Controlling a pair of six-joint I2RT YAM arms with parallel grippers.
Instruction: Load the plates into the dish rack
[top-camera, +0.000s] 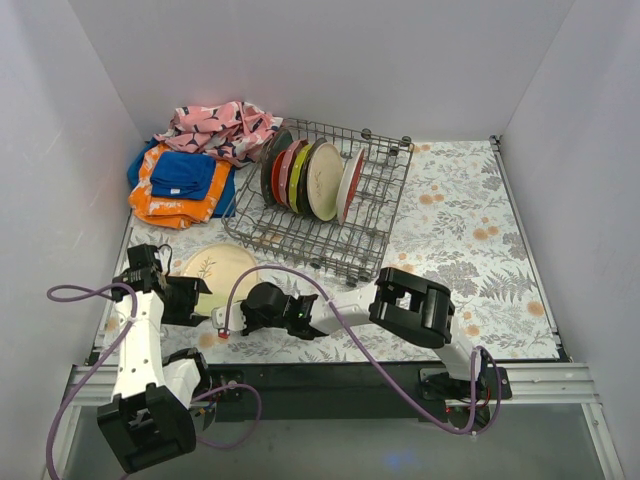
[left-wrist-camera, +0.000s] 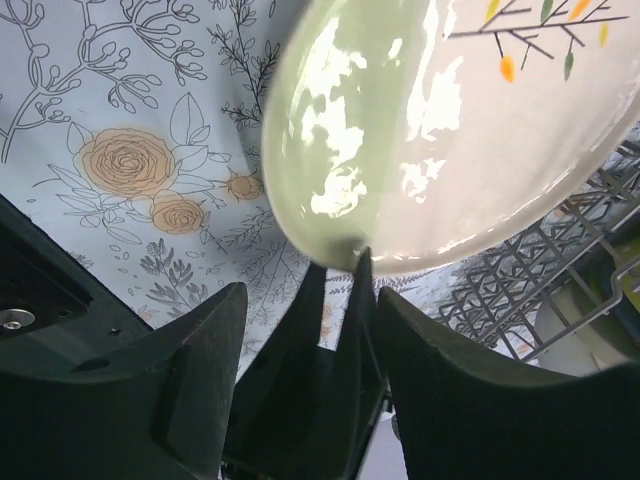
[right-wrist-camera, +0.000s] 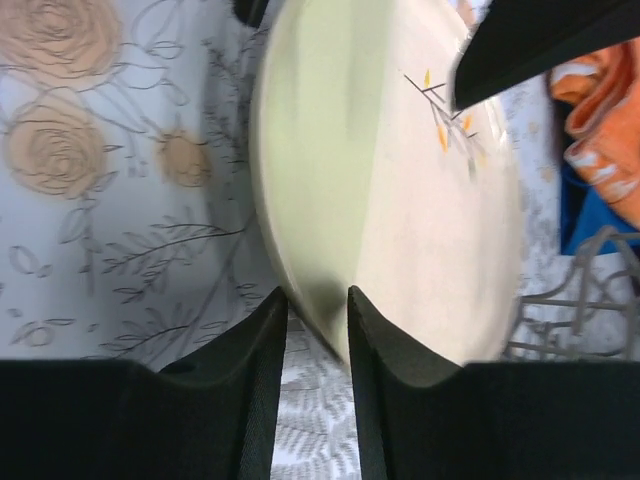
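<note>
A cream plate (top-camera: 218, 268) with a pale green band and a leafy twig pattern lies at the front left, beside the rack. My left gripper (top-camera: 200, 302) stands open at the plate's near left side; its two fingers show wide apart in its wrist view, holding nothing. At the green rim is my right gripper, with the rim running between its fingers and a gap showing; whether they press on it, I cannot tell. The wire dish rack (top-camera: 330, 245) holds several plates on edge, including a cream one (top-camera: 324, 181) and a red-and-white one (top-camera: 350, 186).
Folded cloths, orange (top-camera: 160, 209), blue (top-camera: 183, 175) and pink (top-camera: 222, 130), lie at the back left. Right of the rack, the floral tablecloth (top-camera: 465, 235) is bare. The two grippers stand close together at the plate.
</note>
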